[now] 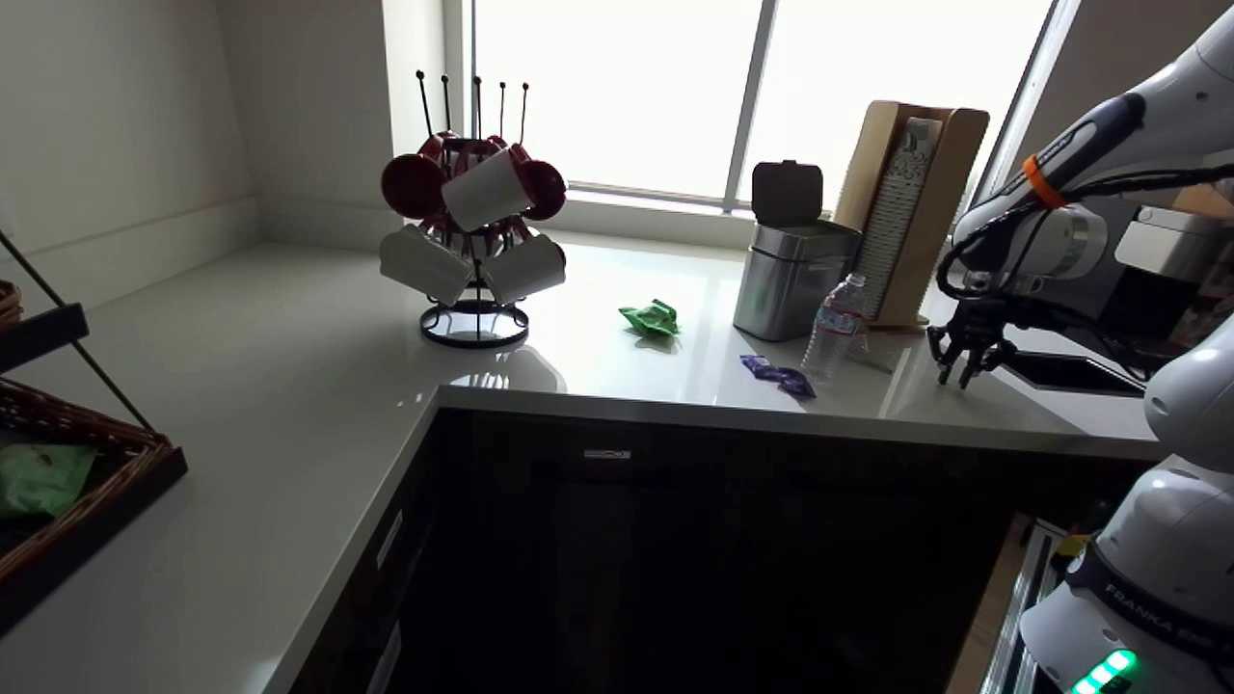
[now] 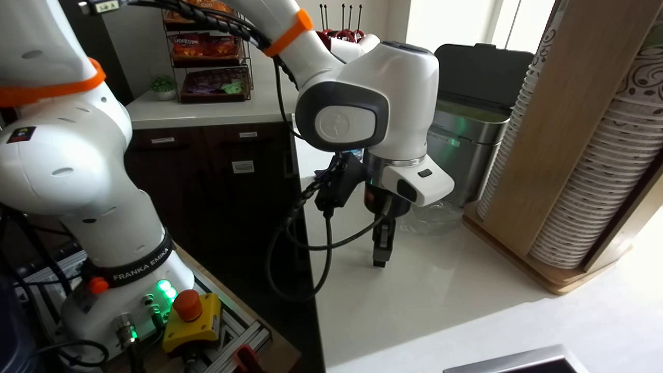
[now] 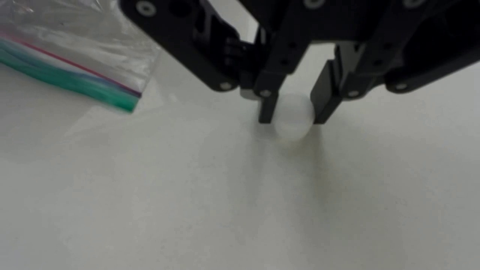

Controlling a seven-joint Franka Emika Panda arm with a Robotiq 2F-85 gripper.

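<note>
In the wrist view a small white, rounded object [image 3: 293, 119] sits between the two black fingers of my gripper, which is shut on it. Counter surface shows beyond and below it. From the first exterior view, my gripper [image 1: 954, 380] points down, with its fingertips close to the white counter at the right end. The second exterior view has the gripper [image 2: 380, 260] side-on, low at the counter, and the white object cannot be made out there.
A clear zip bag [image 3: 85, 67] lies left of the fingers in the wrist view. Nearby stand a water bottle [image 1: 835, 330], an open-lidded metal bin [image 1: 791, 278] and a wooden cup holder [image 2: 547, 130]. Purple packets [image 1: 777, 375] and a green packet [image 1: 653, 319] lie further left. A sink [image 2: 528, 363] is close by.
</note>
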